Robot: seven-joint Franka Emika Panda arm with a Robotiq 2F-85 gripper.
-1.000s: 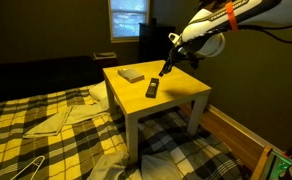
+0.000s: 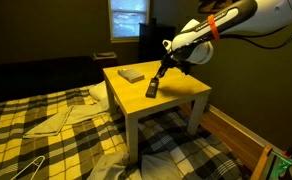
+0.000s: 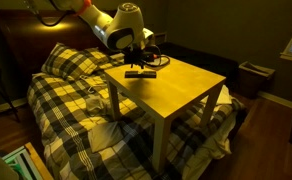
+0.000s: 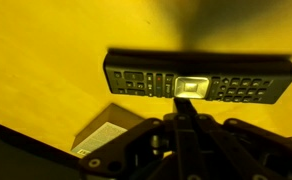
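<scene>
A black remote control [image 4: 198,77] with a silver square pad in its middle lies flat on the light wooden table [image 2: 176,92]. In the first exterior view the remote [image 2: 153,88] is near the table's front-left part. My gripper is shut, its fingertips together at the remote's edge beside the silver pad. Nothing shows between the fingers. Whether the tips touch the remote cannot be told. From the side, the gripper [image 2: 159,76] points down at the remote.
A small box [image 2: 131,75] sits at the table's back left; the wrist view shows a brown box [image 4: 106,132] near the edge. A bed with a checked blanket [image 2: 66,130] stands beside the table. The table's right side is clear.
Over the last second my arm has come left and down to the remote. During the last second it has moved closer to the remote. The remote lies where it was.
</scene>
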